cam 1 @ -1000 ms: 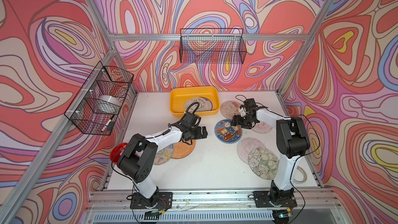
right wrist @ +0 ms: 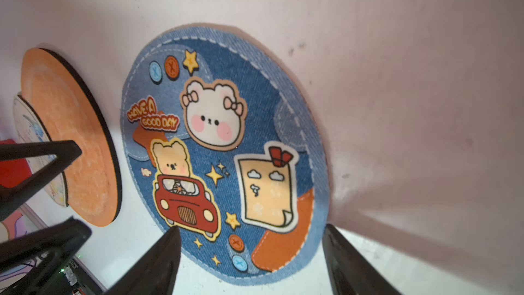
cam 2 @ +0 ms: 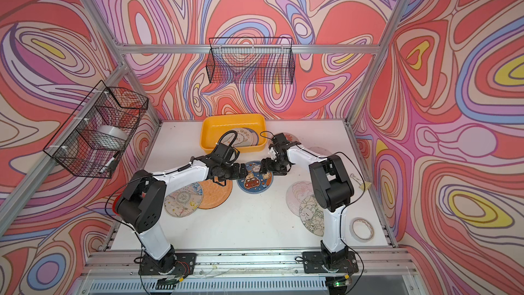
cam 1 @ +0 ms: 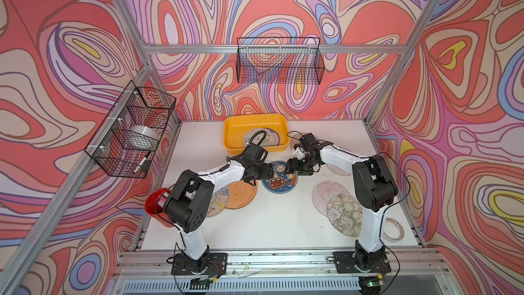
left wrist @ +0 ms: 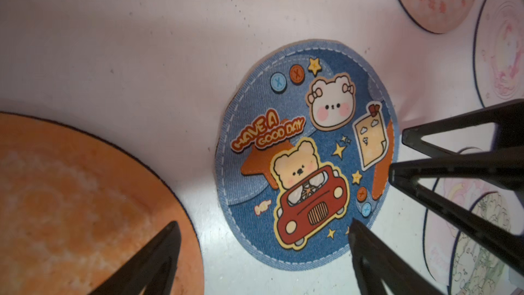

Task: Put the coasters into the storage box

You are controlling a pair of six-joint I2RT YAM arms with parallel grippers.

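Observation:
A blue denim-print coaster (cam 1: 278, 180) lies at the table's middle, below the yellow storage box (cam 1: 229, 136), which holds a pale coaster (cam 1: 256, 137). My right gripper is at its right edge with fingers apart, the rim between them in the right wrist view. My left gripper hovers at its left side, fingers apart. An orange coaster (left wrist: 82, 196) lies under and left of the left gripper. A patterned coaster (cam 2: 182, 202) lies further left; pink (cam 1: 324, 191) and flowered (cam 1: 344, 215) coasters overlap at the right.
More pink coasters (cam 1: 339, 164) lie at the back right, partly under the right arm. A red container (cam 1: 155, 204) sits at the left edge, a white ring (cam 2: 361, 229) at the front right. Wire baskets (cam 1: 278, 65) hang on the frame. The front middle is clear.
The blue coaster has slid left toward the orange one, with my right gripper moving left along with it. My left gripper has shifted slightly back and right.

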